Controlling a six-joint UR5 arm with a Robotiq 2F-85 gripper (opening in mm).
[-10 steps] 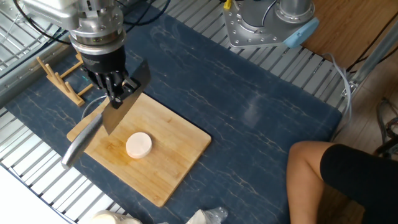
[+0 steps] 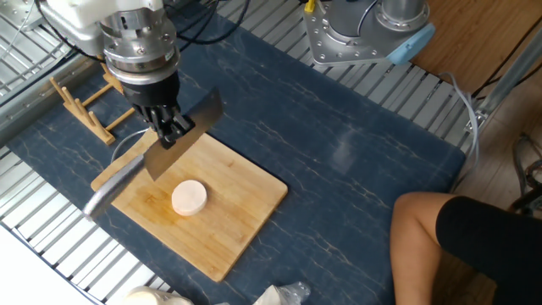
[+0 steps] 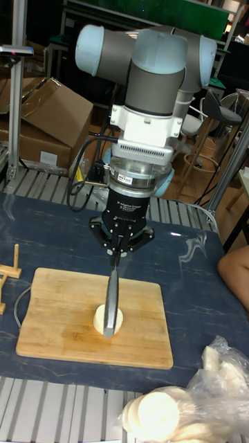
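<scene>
My gripper [image 2: 172, 135] is shut on a broad-bladed knife [image 2: 188, 135], gripping it along the top of the blade. The knife's metal handle [image 2: 114, 186] sticks out toward the lower left in exterior view 2. In exterior view 3 the knife [image 3: 111, 302] appears nearly edge-on, its handle end toward that camera. A pale round slice [image 2: 189, 197] lies flat on the wooden cutting board [image 2: 246, 199]. The blade is held above the board, to the upper left of the slice in exterior view 2, apart from it. In exterior view 3 the handle partly covers the slice [image 3: 99, 319].
A wooden rack [image 2: 89, 119] stands beyond the board's left side. Plastic bags with more pale round slices [image 3: 153, 414] lie at the near right in exterior view 3. A person's bent arm [image 2: 417, 246] is at the right edge. Dark tabletop [image 2: 322, 152] right of the board is clear.
My gripper and the knife have shifted right in exterior view 2, and the blade has turned a little. The slice and the board have stayed in place.
</scene>
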